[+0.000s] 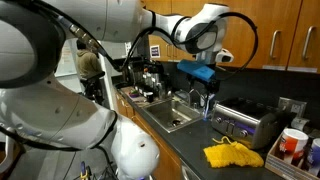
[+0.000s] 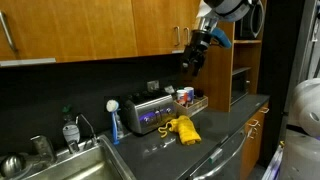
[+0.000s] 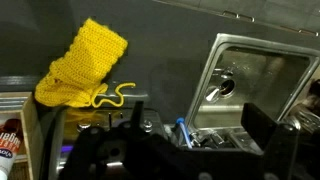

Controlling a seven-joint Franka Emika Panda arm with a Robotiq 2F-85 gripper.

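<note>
A yellow knitted cloth with a small loop lies crumpled on the dark counter in front of the toaster. In the second exterior view the cloth hangs together as one piece, and the wrist view shows it at upper left, its loop pointing toward the middle. High above the counter hangs my gripper, well clear of the cloth. From the wrist, the gripper shows its dark fingers spread wide, with nothing held between them.
A metal toaster stands against the back wall. Right of it, a wooden box holds cups. A blue-handled brush stands between toaster and sink. Wooden cabinets overhang the back. Bare counter separates cloth and sink.
</note>
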